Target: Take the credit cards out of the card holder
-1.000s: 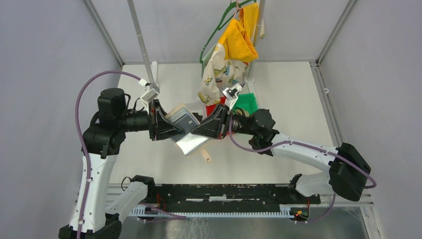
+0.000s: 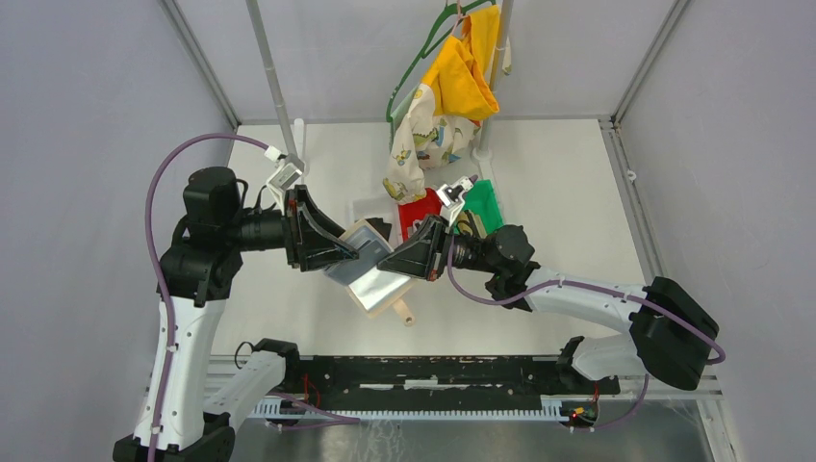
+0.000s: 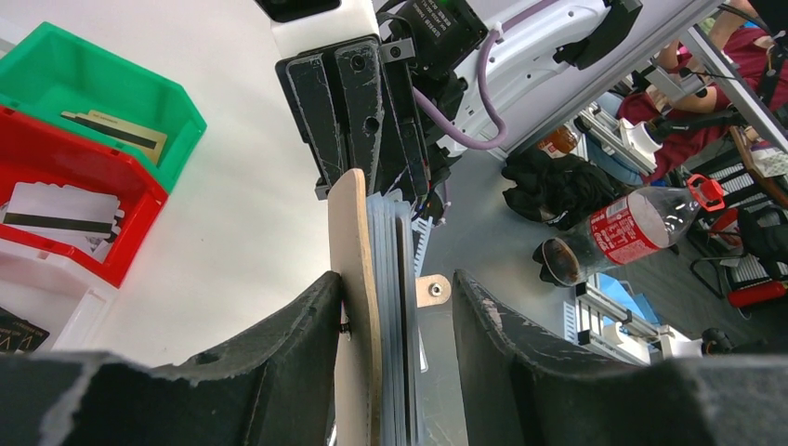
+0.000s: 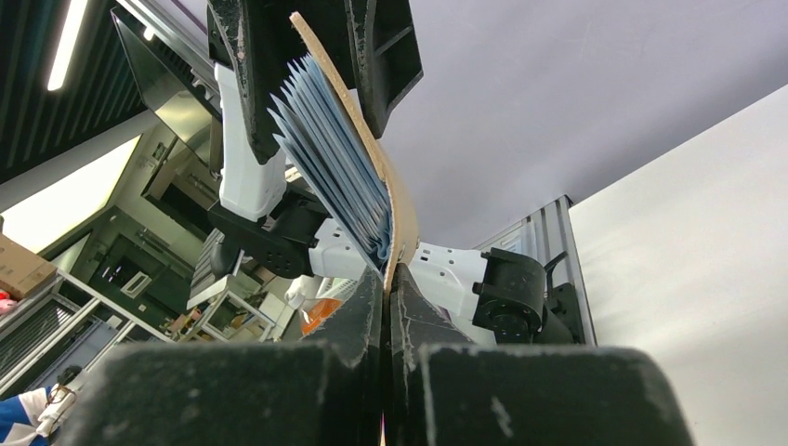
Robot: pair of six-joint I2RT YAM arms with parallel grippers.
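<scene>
The card holder, a tan cover around fanned clear grey-blue sleeves, is held up between my two grippers. My right gripper is shut on the cover's edge. My left gripper stands part open around the holder; in the left wrist view the tan cover lies near one finger, with a gap at the other. In the right wrist view the sleeves fan out toward the left gripper's fingers. Whether cards sit inside the sleeves I cannot tell.
A red bin with cards, a green bin and a white bin stand at the back of the table below hanging clothes. The table is clear at the sides and front.
Over the last second my right gripper and the holder have shifted slightly toward the table's front. My left gripper has barely moved.
</scene>
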